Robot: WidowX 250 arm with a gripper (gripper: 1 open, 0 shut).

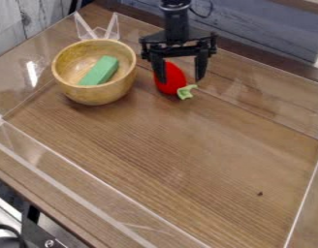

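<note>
My black gripper [176, 48] is at the top centre, lowered over a red object [169, 79] with a small pale green tip, which sits just right of the bowl. The gripper's fingers are spread wide above and behind the red object. Left of it, a tan bowl [74, 88] holds a green block [106, 67].
The wooden table [188, 165] is clear across its front and right. A clear plastic rabbit-ear shape [102, 27] stands behind the bowl, and the table's edges show at left and right.
</note>
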